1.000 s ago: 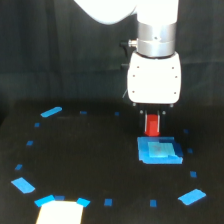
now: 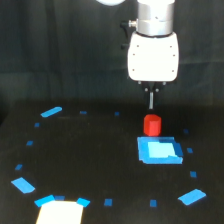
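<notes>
A red block (image 2: 152,125) stands at the back edge of a small blue tray (image 2: 144,160) with a pale light blue middle; whether it rests in the tray or just behind it is unclear. Straight above it hangs my gripper (image 2: 152,106), pointing down beneath its white housing. Its thin dark fingers end a little above the block, apparently with a small gap. They look close together against the dark background, too small to tell whether they are open or shut.
Blue tape strips lie around the dark table, such as one at the far left (image 2: 51,112) and one at the right (image 2: 192,197). A small blue mark (image 2: 153,203) lies in front of the tray. A white object (image 2: 60,212) is cut off at the front edge. The left middle is mostly clear.
My gripper has risen from around the red block to above it. The block has stayed at about the same spot by the tray.
</notes>
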